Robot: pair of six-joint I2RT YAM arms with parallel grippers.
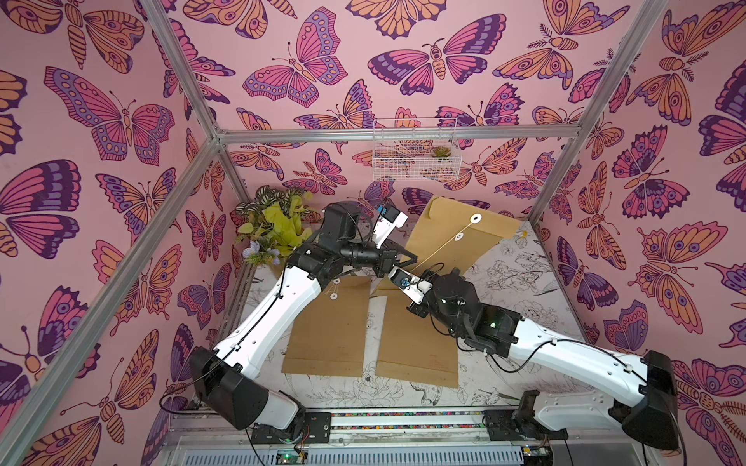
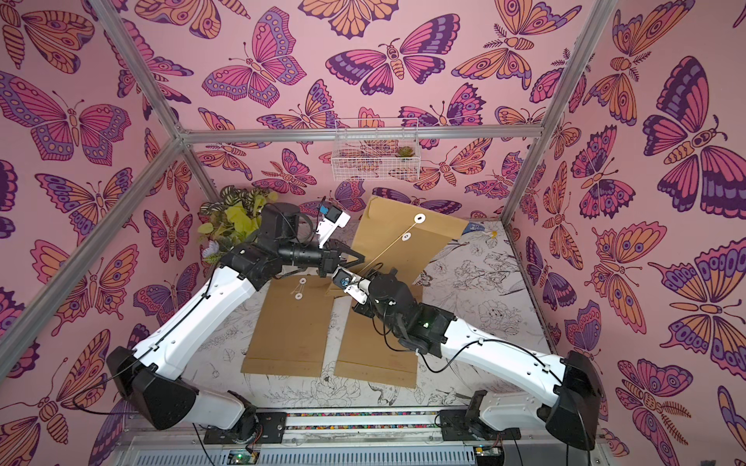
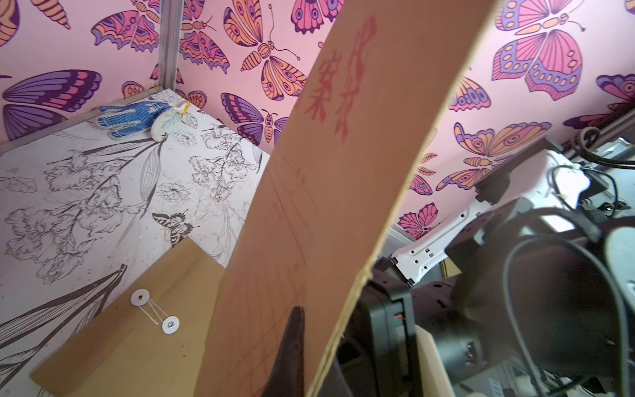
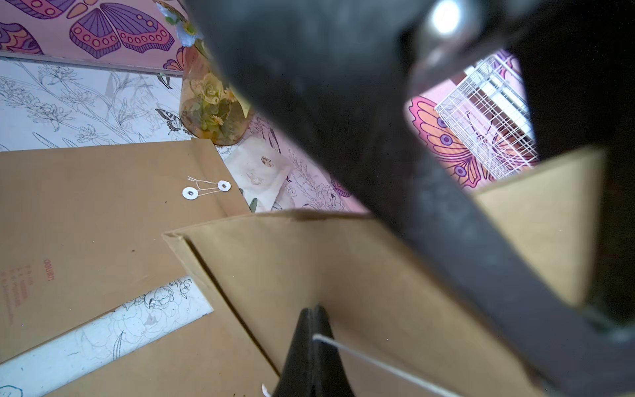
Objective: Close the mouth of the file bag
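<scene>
A brown file bag (image 1: 443, 229) stands tilted up at the back centre, with two white buttons (image 2: 419, 219) and a string running down toward my grippers. My left gripper (image 1: 408, 256) reaches over its lower left; in the left wrist view the bag (image 3: 317, 185) fills the middle, my shut fingers at its lower edge, partly hidden. My right gripper is shut, with the white string (image 4: 370, 362) caught at its fingertips, in front of the bag's brown paper.
Two more file bags (image 1: 322, 326) lie flat in front. Flowers (image 1: 272, 217) stand at back left, a wire basket (image 1: 412, 159) hangs on the back wall, and a blue glove (image 3: 132, 119) lies at the table's edge. The table's right side is clear.
</scene>
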